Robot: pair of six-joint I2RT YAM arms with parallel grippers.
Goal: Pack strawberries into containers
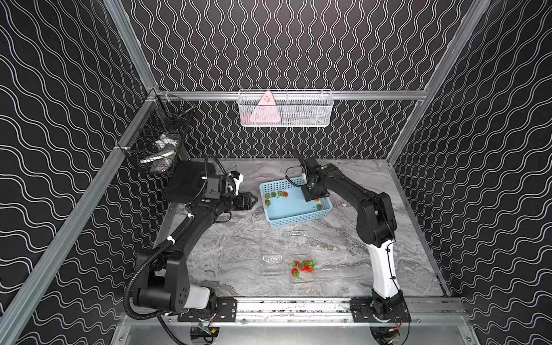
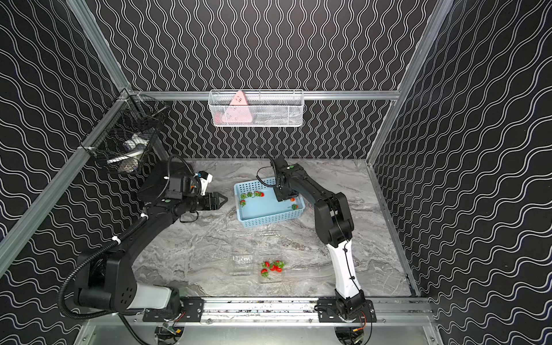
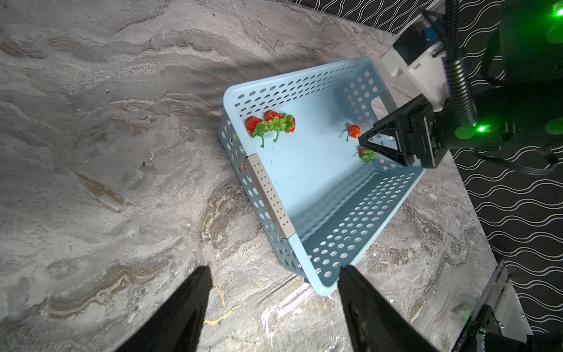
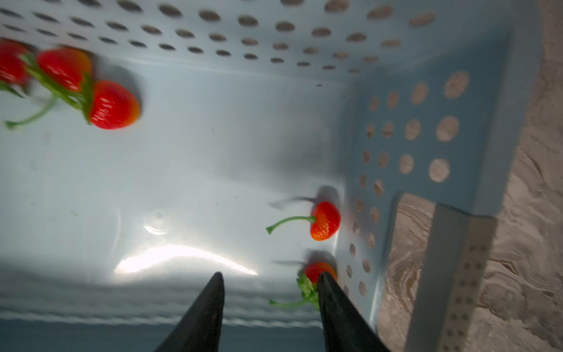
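The blue perforated basket (image 1: 295, 212) holds strawberries (image 4: 114, 104) along its side and two small red fruits (image 4: 324, 220) near its right end, one leafy (image 4: 310, 275). My right gripper hangs open over that end, beside the lower fruit. My left gripper stands open left of the basket, nothing between its fingers. In the front, several strawberries (image 1: 303, 268) sit in a clear container, beside other clear containers (image 1: 272, 264).
A wire basket (image 1: 285, 115) hangs on the back wall, and a black wire basket (image 1: 155, 155) on the left wall. Bare marble table surrounds the blue basket.
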